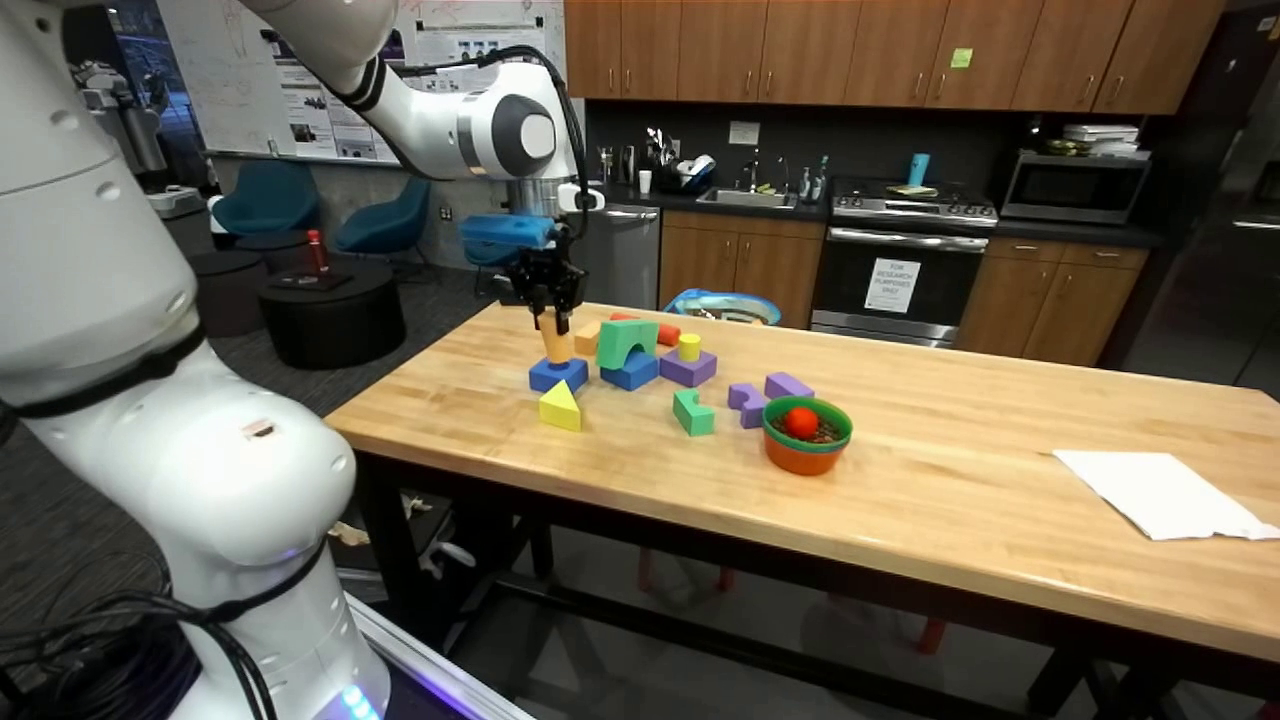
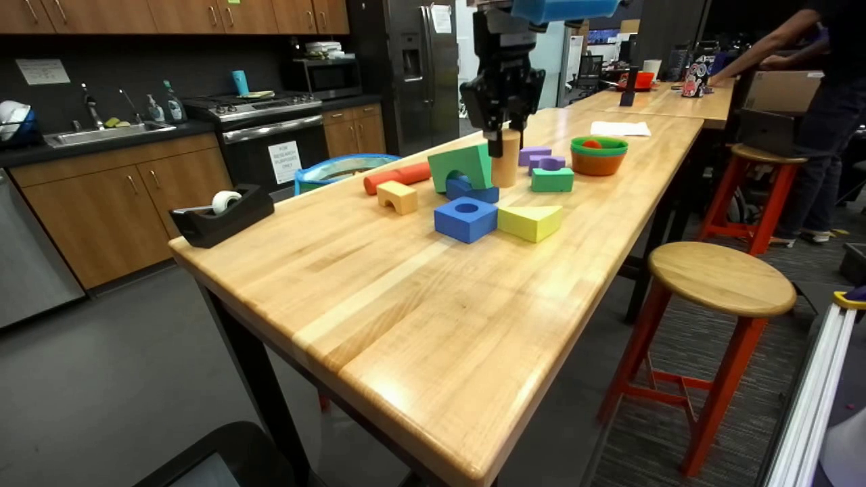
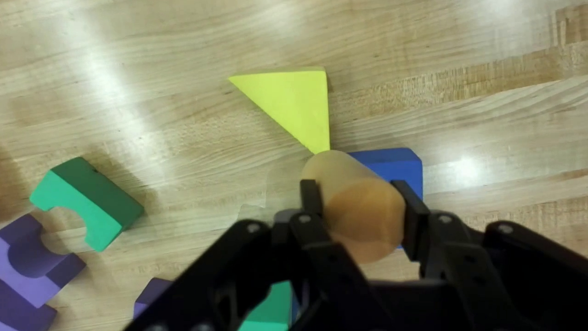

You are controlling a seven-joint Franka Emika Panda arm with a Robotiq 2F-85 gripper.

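Gripped between the black fingers of my gripper (image 1: 554, 314) is a light-orange cylinder (image 3: 353, 187), so the fingers are shut on it. It hangs nearly upright. In exterior view 1 its lower end overlaps the blue square block (image 1: 559, 376). Seen from exterior view 2, the cylinder (image 2: 505, 162) stands to the right of and beyond that blue block (image 2: 465, 223), whose top has a round hole. The wrist view shows the blue block (image 3: 392, 164) partly hidden behind the cylinder; its hole is covered there. Whether the cylinder touches it, I cannot tell.
Close by lie a yellow triangle (image 2: 529, 222), a green arch (image 1: 629, 342) on another blue block (image 1: 631, 372), and an orange arch (image 2: 398, 196). Purple and green pieces lie toward the bowls (image 1: 807, 448). The table's near end in exterior view 2 is clear.
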